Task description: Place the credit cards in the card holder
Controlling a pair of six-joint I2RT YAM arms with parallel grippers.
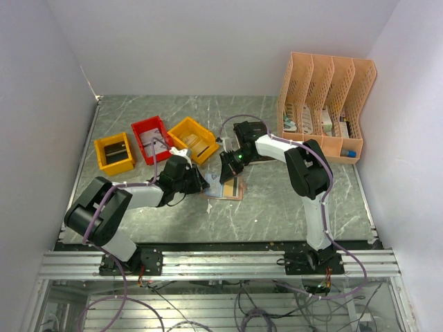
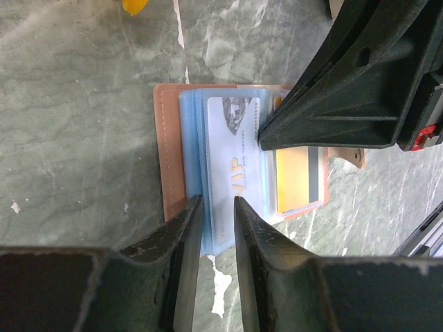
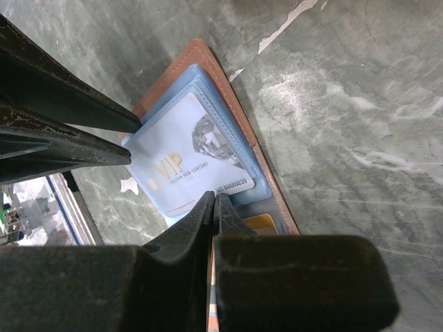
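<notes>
An open tan card holder [image 2: 168, 138] lies flat on the table, with a white VIP card [image 3: 194, 162] in its clear blue sleeves and a gold card [image 2: 292, 176] in the other half. My left gripper is over the holder's edge at the white card's side, its fingers part open, apparently nothing held between them. My right gripper is shut, its tips down on the holder between the white and gold cards; nothing shows between its fingers.
Behind stand yellow bins [image 1: 115, 162] and a red bin [image 1: 142, 127]. A peach compartment rack [image 1: 351, 154] is at the back right. The table front is clear.
</notes>
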